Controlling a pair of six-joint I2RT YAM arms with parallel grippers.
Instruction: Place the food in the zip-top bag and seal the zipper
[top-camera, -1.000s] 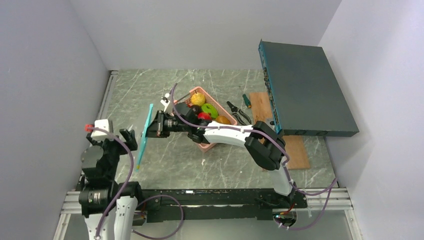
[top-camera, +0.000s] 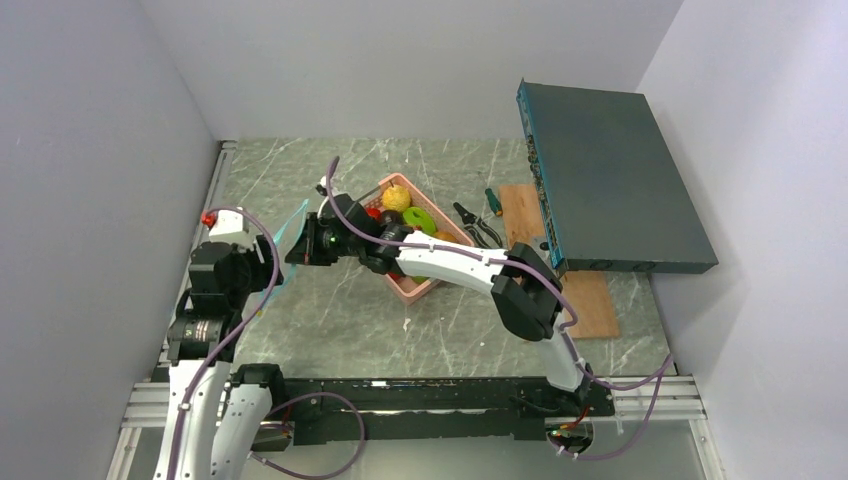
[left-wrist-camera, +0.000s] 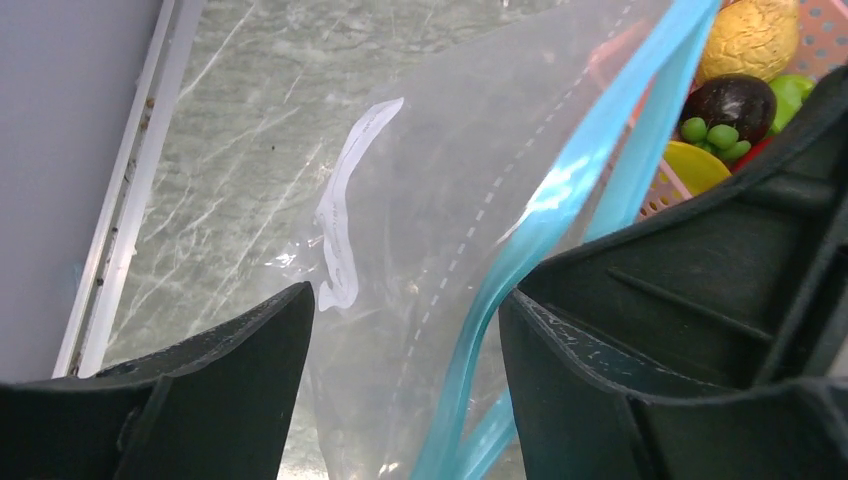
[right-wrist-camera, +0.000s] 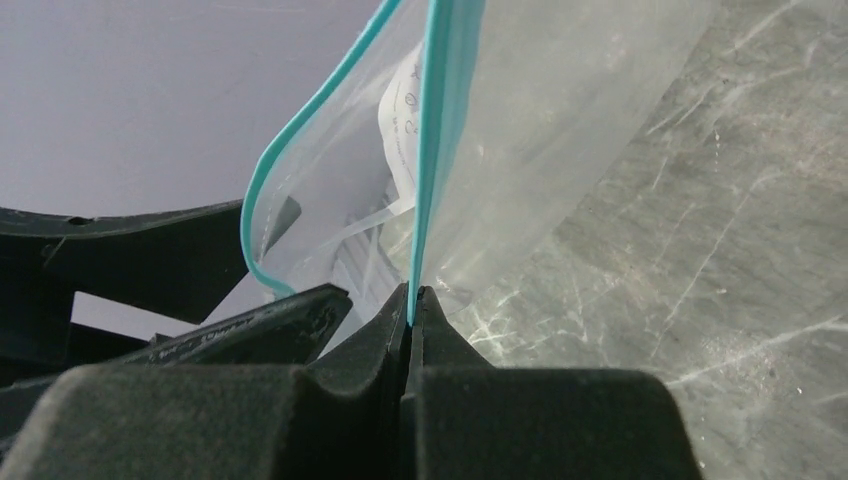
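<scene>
The clear zip bag (left-wrist-camera: 420, 190) hangs upright between my grippers, with a light-blue zipper rim (left-wrist-camera: 545, 200) and a white label strip (left-wrist-camera: 342, 220). No food shows inside it. My right gripper is shut on one side of the blue rim, and the bag's mouth gapes to the left of it. My left gripper stands part open at the bag, its fingers (right-wrist-camera: 270, 325) apart close to the opposite rim. Clear film and blue rim show between those fingers, not clamped. In the top view, the left gripper (top-camera: 278, 262) is just left of the right gripper (top-camera: 300, 258).
A pink basket (top-camera: 408, 296) of toy food, including a yellow fruit (top-camera: 396, 197) and a dark eggplant (left-wrist-camera: 730, 108), sits partly under the right arm. Pliers (top-camera: 478, 225), a cutting board (top-camera: 590, 305) and a dark box (top-camera: 620, 180) occupy the right. Front-centre counter is clear.
My left gripper has moved up and right to the bag, from standing apart on its left. The bag's rim, a narrow strip earlier, now shows spread open. The right gripper has shifted only slightly.
</scene>
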